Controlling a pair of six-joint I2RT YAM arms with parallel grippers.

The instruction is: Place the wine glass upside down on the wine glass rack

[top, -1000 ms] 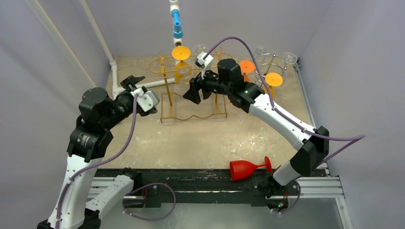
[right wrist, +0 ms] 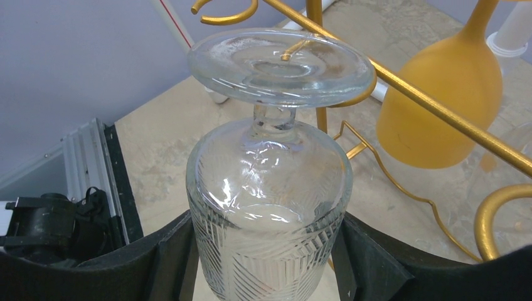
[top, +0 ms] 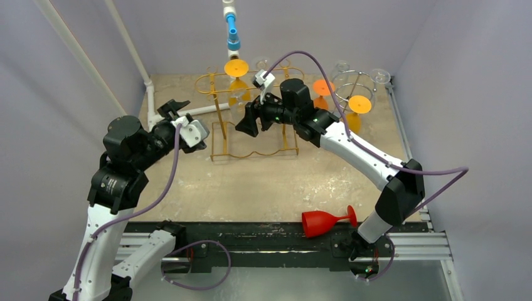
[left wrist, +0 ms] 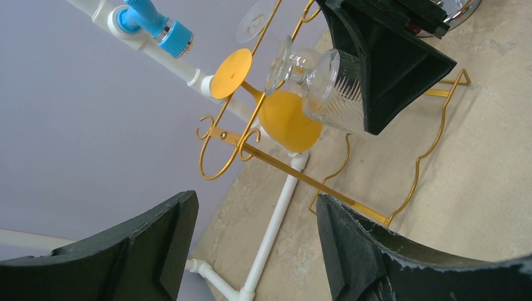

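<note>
The clear wine glass is upside down, its foot uppermost and its ribbed bowl between the fingers of my right gripper, which is shut on it. In the left wrist view the glass tilts somewhat, its foot close by the top wires of the gold rack. From the right wrist view, the foot overlaps a gold wire; whether it rests there I cannot tell. Left of the rack in the top view, my left gripper is open with nothing between its fingers.
A yellow glass hangs upside down on the gold rack beside the clear one. A round silver rack with several glasses stands at the back right. A red goblet lies near the front edge. The table's middle is clear.
My right gripper has shifted slightly left, and the clear glass with it. The foot of the yellow glass has also moved a little left. The left arm has stayed put.
</note>
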